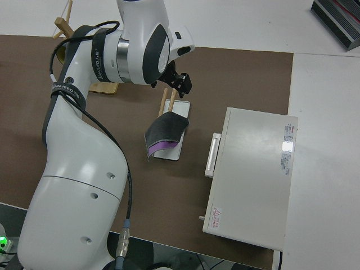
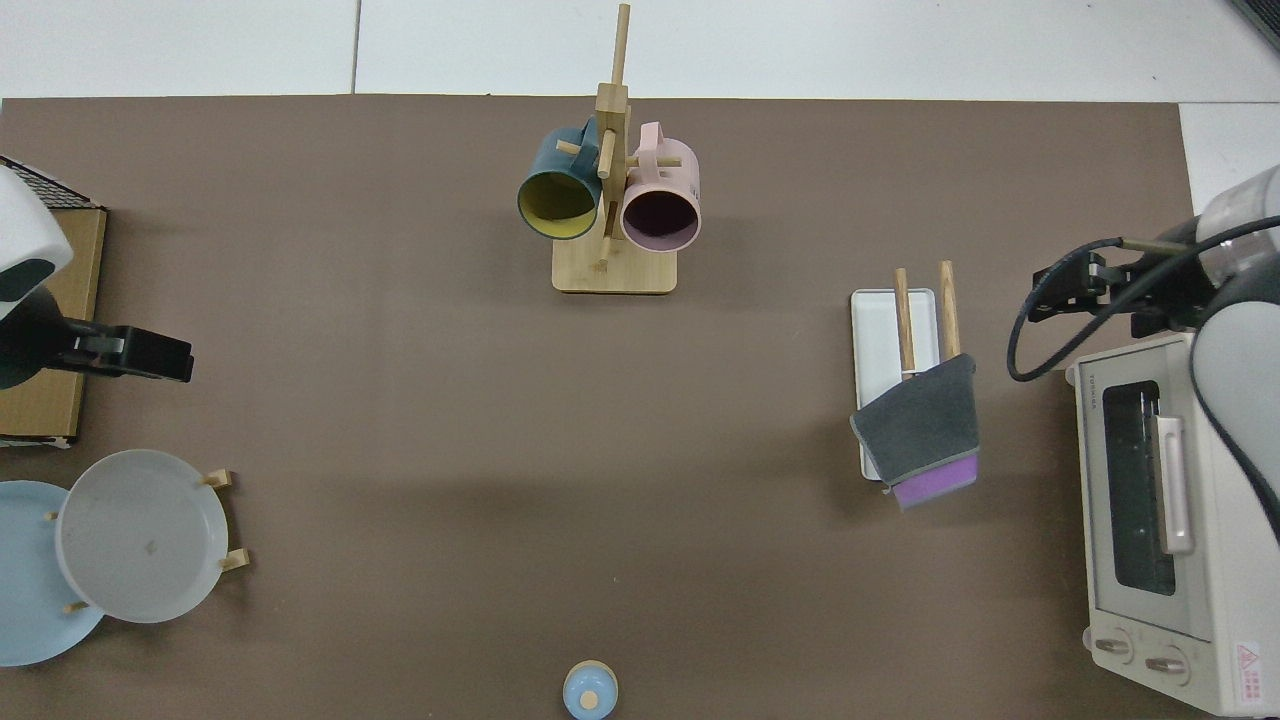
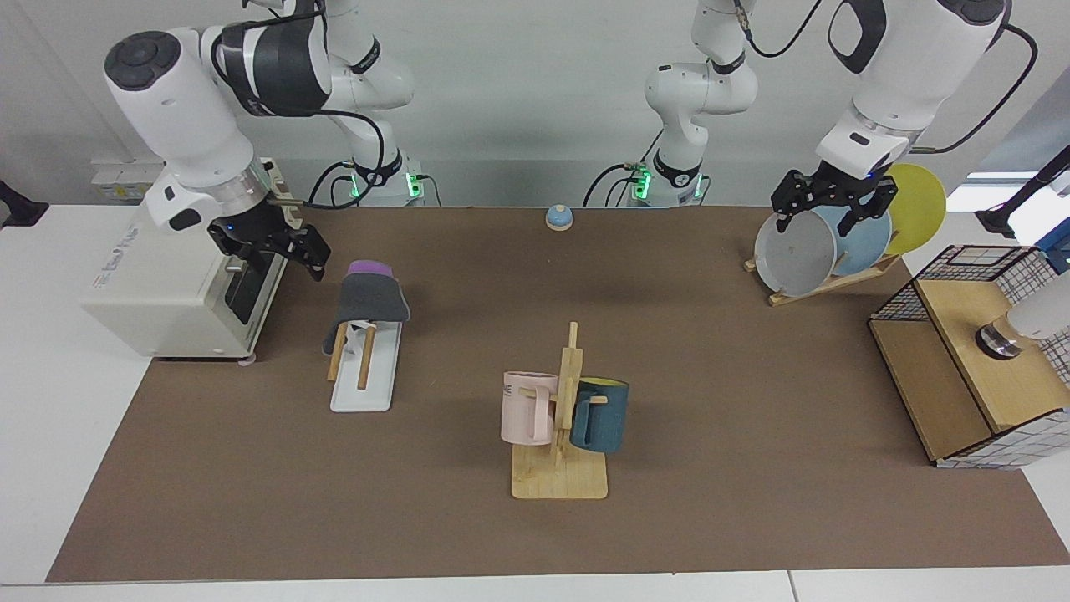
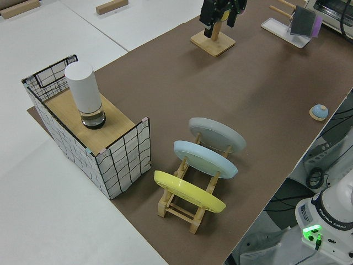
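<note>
In the top view, my right gripper (image 2: pixel 1080 282) hangs above the white oven (image 2: pixel 1140 624), beside a drying rack with a white tray (image 2: pixel 876 336), a grey cloth (image 2: pixel 918 426) and a purple cloth (image 2: pixel 933 482). I cannot make out its finger gap. My left gripper (image 2: pixel 144 354) is at the left, over the table near the plates (image 2: pixel 142 534), its fingertips dark and their state unclear. A wooden mug tree (image 2: pixel 613 278) holds a teal mug (image 2: pixel 558 180) and a pink mug (image 2: pixel 660 192).
A wood and wire shelf (image 2: pixel 66 264) with a white cylinder (image 4: pixel 83 88) stands at the left. A small blue round object (image 2: pixel 589 690) lies at the front edge. The middle of the brown mat is clear.
</note>
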